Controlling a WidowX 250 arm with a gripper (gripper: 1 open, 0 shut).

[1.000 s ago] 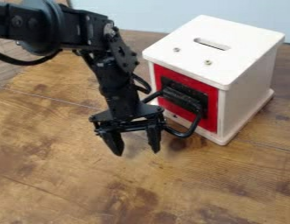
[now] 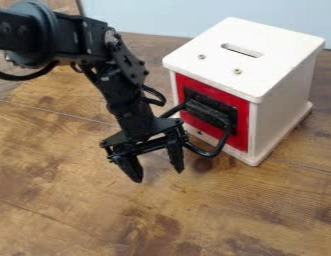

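Note:
My black gripper point(image 2: 156, 164) hangs low over the wooden floor, fingers pointing down and apart, open with nothing visible between them. Behind it and to the right stands a white wooden box point(image 2: 285, 95) with a slot and two round fittings on its flat top. Its front has a red panel point(image 2: 192, 81) with a black part point(image 2: 212, 110) on it, and a black loop handle sticking out toward the gripper.
The wooden surface point(image 2: 154, 220) is bare in front of and to the left of the gripper. A pale wall point(image 2: 141, 15) runs along the back.
The arm has shifted slightly to the left over the last second. The box stands where it was.

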